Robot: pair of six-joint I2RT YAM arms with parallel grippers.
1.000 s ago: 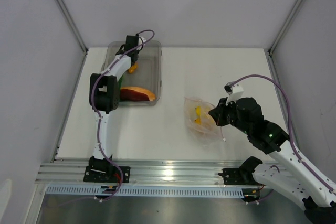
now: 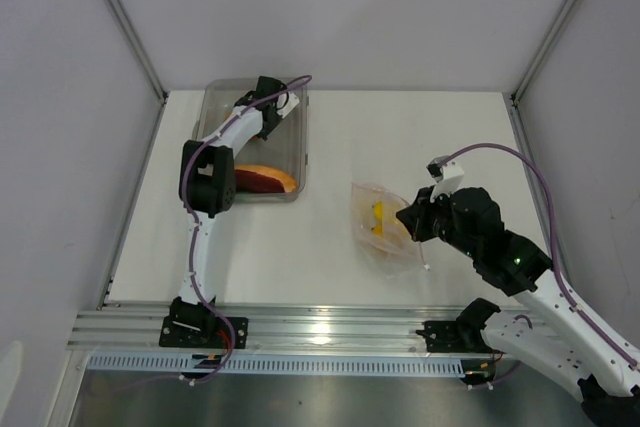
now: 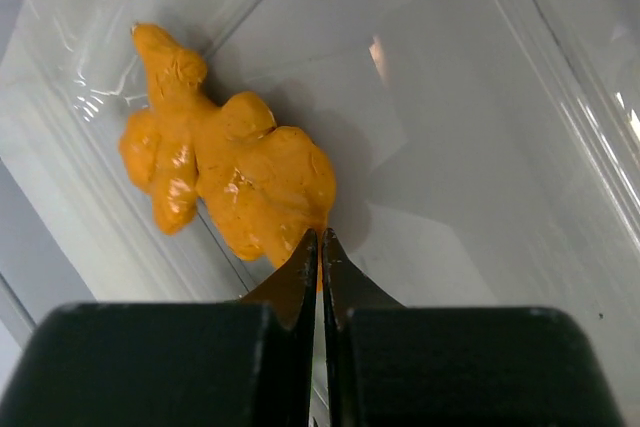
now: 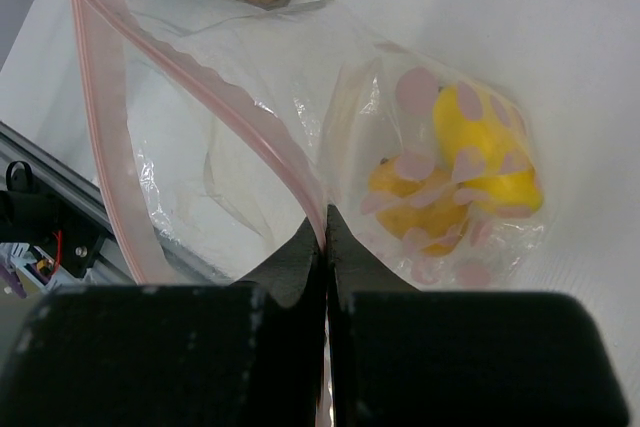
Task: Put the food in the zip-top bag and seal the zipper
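In the left wrist view an orange, chicken-like food piece (image 3: 265, 172) lies in a corner of the clear bin (image 3: 480, 177). My left gripper is shut with nothing between its fingers; their tips are at the near end of the piece, which is outside them. The right gripper is shut on the pink-edged mouth of the zip bag (image 4: 230, 107), whose opening gapes to the left. Inside the bag, seen through its dotted film, are a yellow food piece (image 4: 480, 142) and an orange-yellow one (image 4: 415, 207).
A hot-dog-like bun (image 2: 265, 179) lies at the near end of the bin (image 2: 300, 137) in the top view. White table (image 2: 340, 137) is clear between bin and bag. A metal rail (image 2: 320, 325) runs along the front edge.
My left gripper has shifted rightward over the bin. It stays shut. The right arm holds nearly still.
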